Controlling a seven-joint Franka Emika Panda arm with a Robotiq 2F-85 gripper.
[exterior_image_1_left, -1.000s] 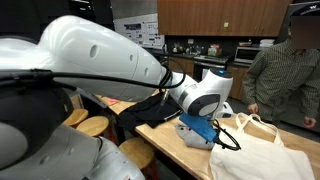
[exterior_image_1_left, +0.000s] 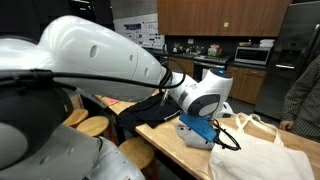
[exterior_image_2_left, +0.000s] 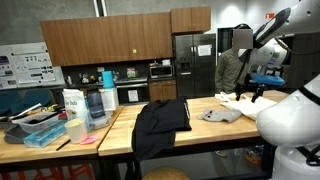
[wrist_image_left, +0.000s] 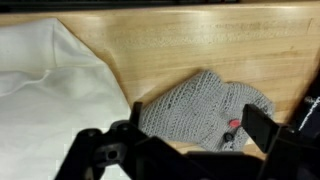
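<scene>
A grey knitted item (wrist_image_left: 205, 112) with a red spot and a dark spot lies on the wooden table, below my gripper in the wrist view. The two black fingers stand wide apart, open, with no sign of anything gripped. A white cloth that looks like a tote bag (exterior_image_1_left: 262, 155) is spread beside the grey item, filling the left of the wrist view. In exterior view 1 the arm hides part of the grey item (exterior_image_1_left: 197, 137). A rumpled black cloth (exterior_image_2_left: 160, 128) lies farther along the table.
Bare wood (wrist_image_left: 165, 40) shows above the grey item in the wrist view. A person in a checked shirt (exterior_image_1_left: 302, 95) stands across the table on the right. Stools (exterior_image_1_left: 138, 153) are near the arm's side. A cluttered counter (exterior_image_2_left: 55, 148) stands at the far left in exterior view 2.
The person has shifted right, partly out of exterior view 1. My arm, the grey item and the white cloth show no visible movement.
</scene>
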